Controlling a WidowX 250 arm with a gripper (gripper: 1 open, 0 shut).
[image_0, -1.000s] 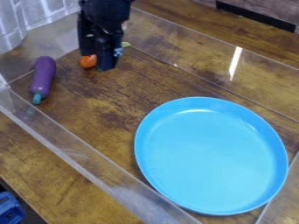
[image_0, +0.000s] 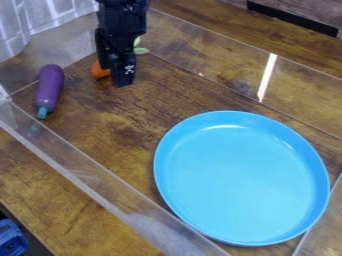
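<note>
My black gripper (image_0: 118, 62) hangs at the upper left, in front of an orange carrot (image_0: 100, 70) with green leaves, which it mostly hides. Whether the fingers are open or shut, or touch the carrot, I cannot tell. A purple eggplant (image_0: 50, 88) lies to the left of the gripper. A large blue plate (image_0: 241, 175) fills the lower right.
Clear plastic walls edge the wooden work surface (image_0: 114, 150) at the left and the back. A blue object (image_0: 8, 237) is at the bottom left corner. The middle of the surface is clear.
Since about a second ago my gripper has moved slightly right and down. The eggplant and plate have not moved.
</note>
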